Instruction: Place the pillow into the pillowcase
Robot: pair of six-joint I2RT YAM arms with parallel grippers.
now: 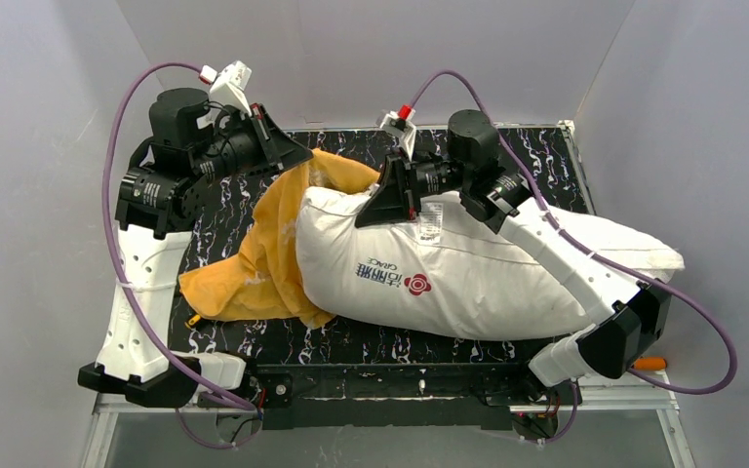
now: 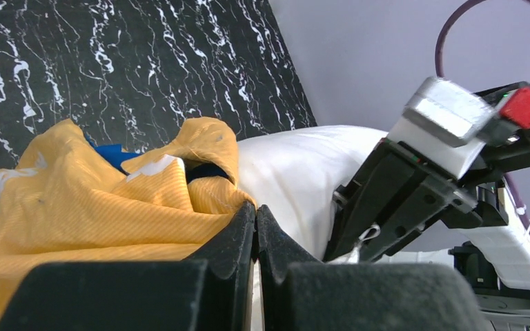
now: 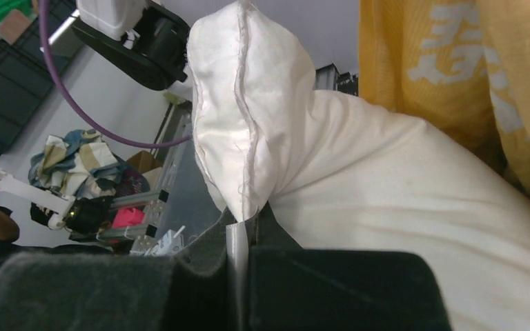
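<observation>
A large white pillow lies across the right and middle of the table, its left end against a crumpled yellow pillowcase. My right gripper is shut on the pillow's seamed corner, which bunches up above the fingers in the right wrist view. My left gripper is shut at the upper edge of the yellow fabric; in the left wrist view its fingertips meet beside the cloth, and whether any is pinched between them is hard to tell.
The dark marbled tabletop shows behind and in front of the fabric. Grey walls enclose the sides and back. A small yellow tool lies at the left front.
</observation>
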